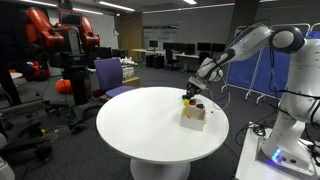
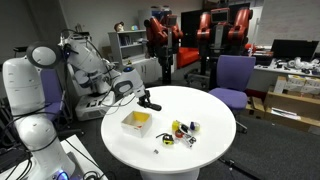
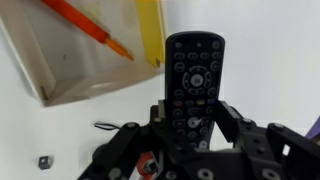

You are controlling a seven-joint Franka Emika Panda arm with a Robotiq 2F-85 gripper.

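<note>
A black remote control (image 3: 196, 75) with rows of buttons is held upright in the wrist view's middle, my gripper shut on it with a finger at either side. In exterior view 2 the dark remote (image 2: 151, 105) hangs below the gripper (image 2: 143, 99), just above and beside the box. The open light-brown box (image 2: 137, 124) stands on the table; the wrist view shows its inside (image 3: 50, 30) at upper left, holding an orange tool (image 3: 90, 28) and a yellow item (image 3: 152, 32).
Several small objects, among them a yellow one (image 2: 194, 127), cluster beside the box on the round white table (image 2: 205, 160). In the wrist view a small dark cube (image 3: 44, 161) lies near the box. The table's far side is clear.
</note>
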